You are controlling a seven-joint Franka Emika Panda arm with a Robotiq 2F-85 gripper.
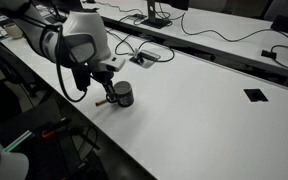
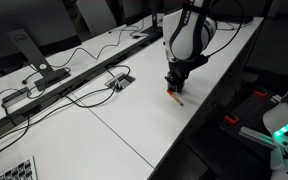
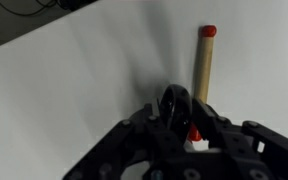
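A tan stick (image 3: 203,68) with a red tip lies on the white table, slanting beside my gripper in the wrist view. More red shows near its lower end, where the dark fingers partly cover it. Low over the table, the fingertips look close together, but their gap is too dark to judge. In exterior view 1 the stick (image 1: 101,102) is a short orange line left of the dark gripper area. From the other side, exterior view 2 shows the stick (image 2: 179,99) just below the gripper. Whether the fingers touch it cannot be told.
A dark rounded shape (image 1: 125,93) stands out at the gripper; I cannot tell whether it belongs to it. A small black square (image 1: 255,95) lies farther along the table. Cables (image 2: 84,100) run across the far side. Much white tabletop is clear.
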